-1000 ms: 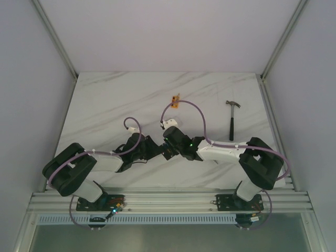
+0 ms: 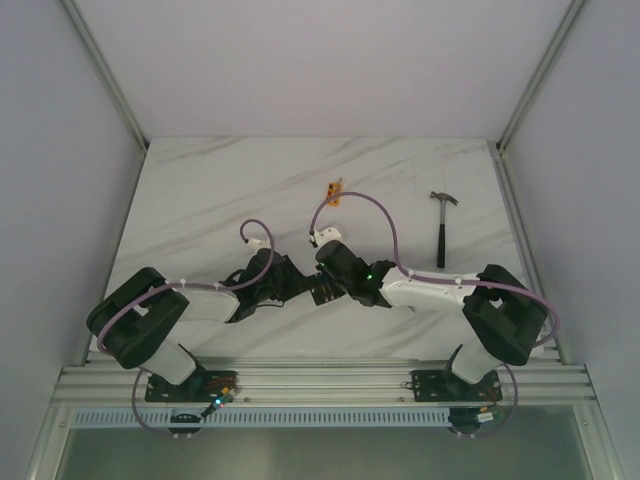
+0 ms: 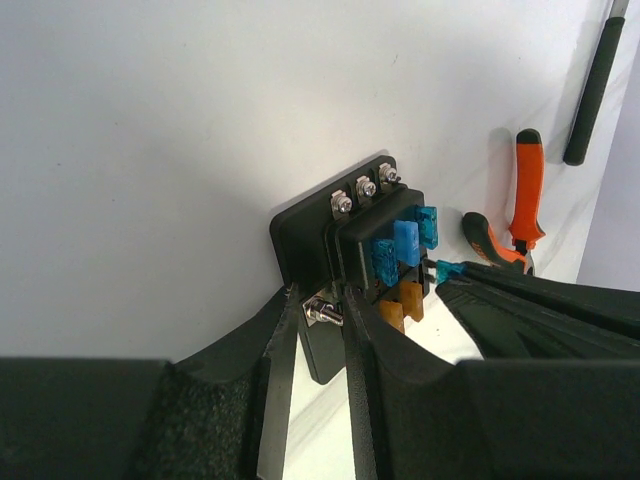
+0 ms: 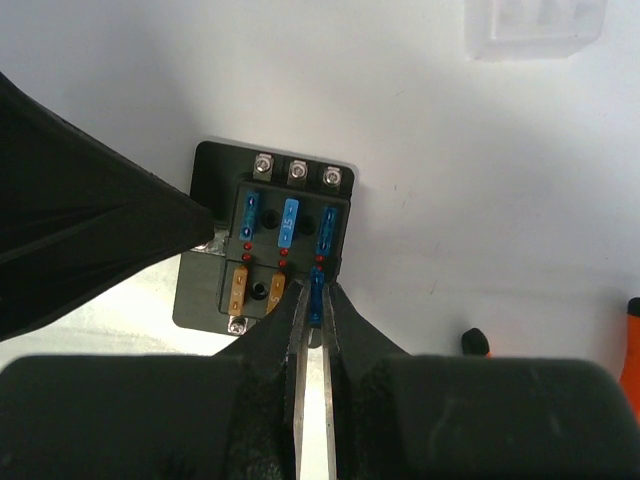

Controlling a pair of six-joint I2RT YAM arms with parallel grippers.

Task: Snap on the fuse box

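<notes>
A black fuse box (image 2: 324,292) lies on the table between the arms. It holds blue fuses (image 3: 406,242) and orange fuses (image 4: 238,290) beside metal studs. My left gripper is shut on the box at its side by a metal stud. My right gripper is shut on a blue fuse (image 4: 316,291) at the box's lower right position, in line below another blue fuse. Whether that fuse is fully seated cannot be told.
Orange-handled pliers (image 3: 528,185) lie beside the box, and a hammer (image 2: 442,225) lies at the right. A clear plastic container (image 4: 532,25) is near the box. The back left of the table is clear.
Both arms have shifted very slightly since a second ago, the right one a little to the right and down in the top view.
</notes>
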